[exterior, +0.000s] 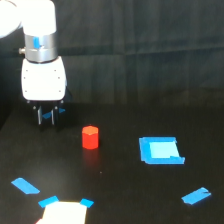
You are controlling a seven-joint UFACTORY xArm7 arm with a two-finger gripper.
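A red block (90, 137) stands on the black table, left of the middle. Up and to its left hangs my gripper (46, 116), under the white hand of the arm. Its dark fingers are hard to make out against the dark backdrop, but they look apart, with no object seen between them. Clear space separates the gripper from the block.
On the right lies a pale square (163, 150) edged with blue tape. A white item (64, 213) with blue tape at its corners sits at the front edge. More tape strips mark the table; its middle is bare.
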